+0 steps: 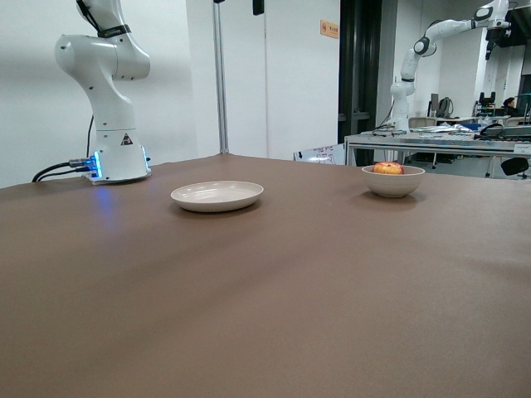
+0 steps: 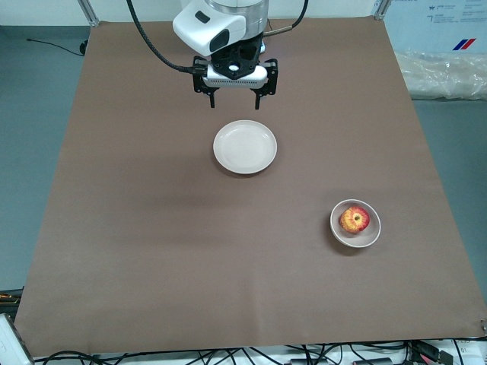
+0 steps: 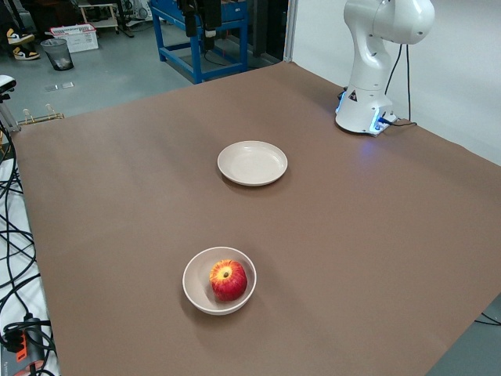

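A red apple (image 2: pixel 354 220) sits in a small light bowl (image 2: pixel 365 234) on the right of the brown table in the left view; it also shows in the top view (image 1: pixel 388 168) and, near the front, in the right view (image 3: pixel 228 280). An empty white plate (image 2: pixel 245 147) lies at the middle of the table. My gripper (image 2: pixel 235 99) hangs beyond the plate, open, its two black fingers apart with nothing seen between them. In the top view only its tips show at the upper edge.
The brown table (image 2: pixel 152 243) is otherwise clear. Cables and devices run along the edge by the left camera. The robot's base (image 1: pixel 118 163) stands at the far side by a white wall.
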